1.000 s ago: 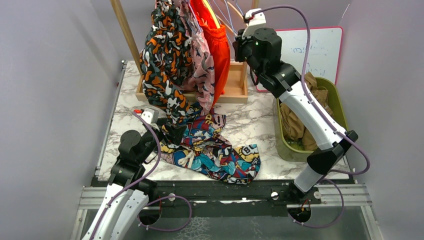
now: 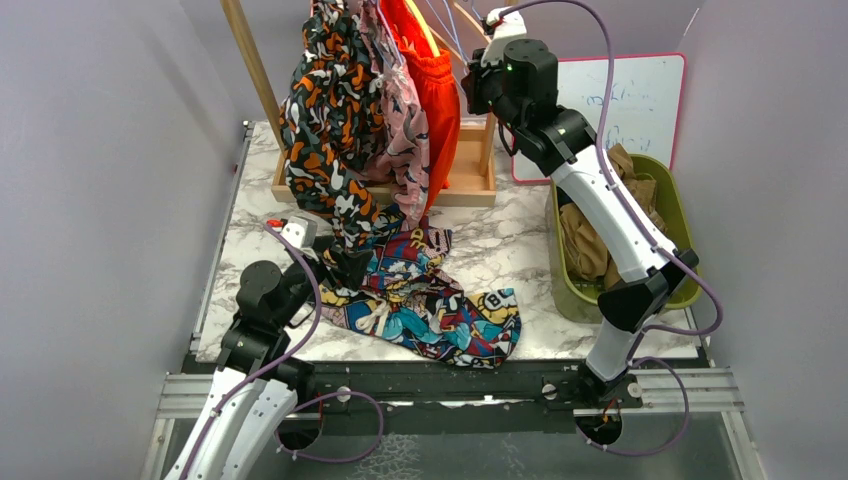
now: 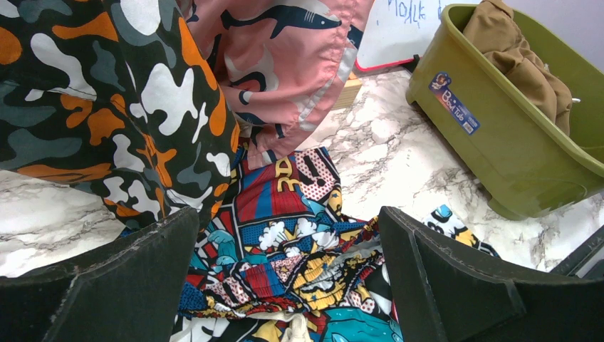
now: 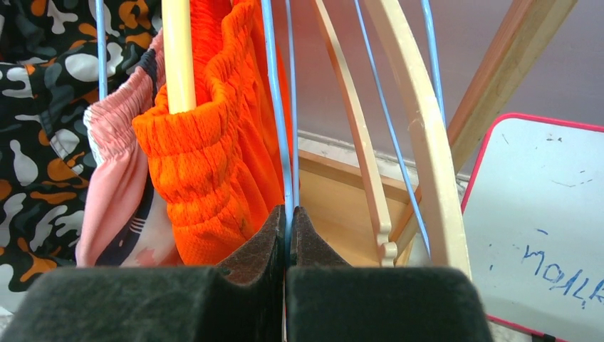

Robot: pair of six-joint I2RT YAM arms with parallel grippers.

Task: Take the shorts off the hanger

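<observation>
Camouflage shorts [image 2: 325, 130], pink shark-print shorts [image 3: 285, 64] and orange shorts [image 4: 203, 185] hang on hangers from the wooden rack. Comic-print shorts [image 2: 430, 320] lie crumpled on the marble table below. My right gripper is raised beside the orange shorts and shut, with a thin blue hanger bar [image 4: 274, 78] running down to its fingertips. A yellow bar [image 4: 178, 57] goes into the orange waistband. My left gripper is open, low by the camouflage shorts, with the comic-print cloth visible below and between its fingers.
A green tub [image 3: 498, 135] of brown cloth stands at the right, under my right arm. A whiteboard [image 2: 620, 110] stands at the back right. The rack's wooden base [image 2: 470, 185] sits behind the hanging clothes. Bare table shows between the comic-print cloth and the tub.
My right arm has shifted slightly leftward over the last second at the hanging hangers. My left arm and the clothes look unchanged.
</observation>
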